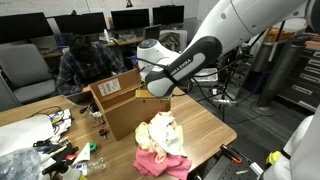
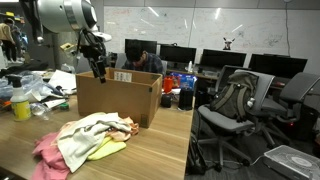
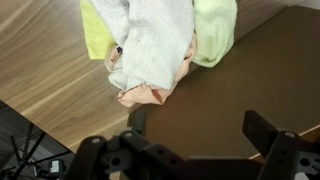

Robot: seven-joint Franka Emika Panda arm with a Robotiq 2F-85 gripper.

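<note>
A heap of cloths lies loosely on the wooden table. White cloth [image 1: 160, 131] is on top and pink-red cloth [image 1: 160, 163] is at its near side; in exterior view 2 a yellow cloth [image 2: 108, 149] shows at the edge. From the wrist, a pale grey-white cloth [image 3: 155, 48], a yellow one [image 3: 97, 32], a light green one [image 3: 214, 28] and a peach one are visible. Behind the heap stands an open-topped cardboard box [image 2: 120, 100], its inside floor hidden in both exterior views. Above the box, my gripper is open, its fingers wide apart and nothing between them.
Left of the box, small tools and dark items [image 1: 62, 155] clutter the table, along with clear plastic bags [image 1: 20, 163]. A spray bottle [image 2: 20, 103] stands there too. Bare tabletop [image 2: 165, 145] lies right of the cloths. Someone sits behind the box.
</note>
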